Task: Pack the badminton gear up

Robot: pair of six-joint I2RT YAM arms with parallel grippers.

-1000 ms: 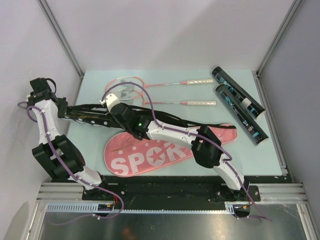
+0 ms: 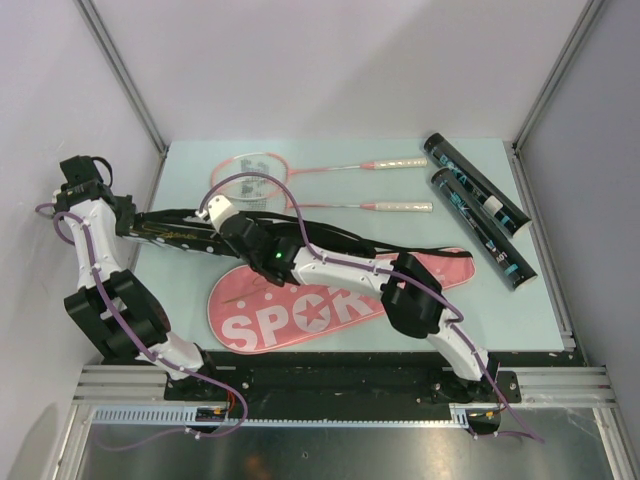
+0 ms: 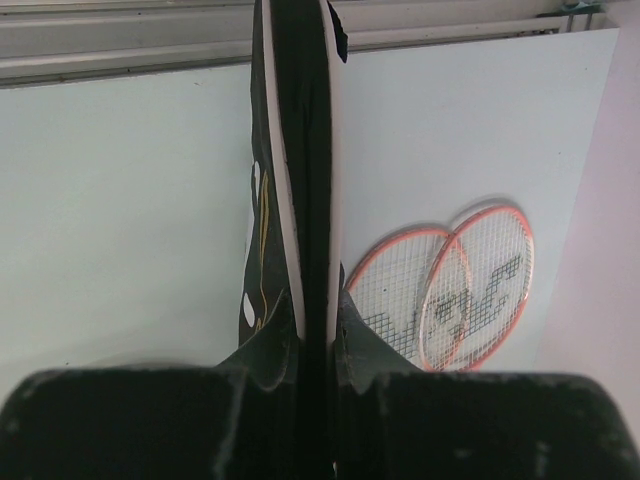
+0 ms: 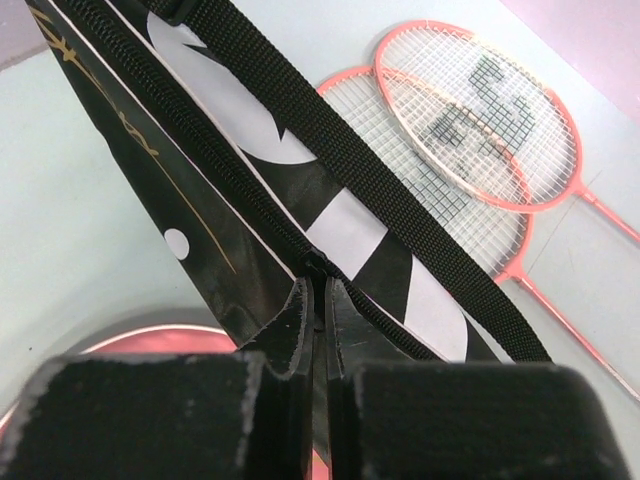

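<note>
The racket bag lies across the table, its pink side with white SPORT lettering (image 2: pixel 290 322) facing up and its black top strip (image 2: pixel 185 232) reaching left. My left gripper is shut on the bag's black end, whose light-piped edges run up between the fingers. Farther along, my right gripper is shut at the black zipper (image 4: pixel 215 140). A small dark zipper pull (image 4: pixel 318 264) shows at its fingertips, pinched thinly between them. Two rackets (image 2: pixel 395 206) with pink frames lie behind the bag, heads to the left.
Two black shuttlecock tubes (image 2: pixel 478 185) lie slantwise at the right of the table. A black strap (image 4: pixel 375 170) runs alongside the zipper, close to my right gripper. Bare table shows at the front right and between bag and tubes.
My right gripper has shifted slightly left and toward the front along the bag. The left arm, rackets and tubes stay where they were.
</note>
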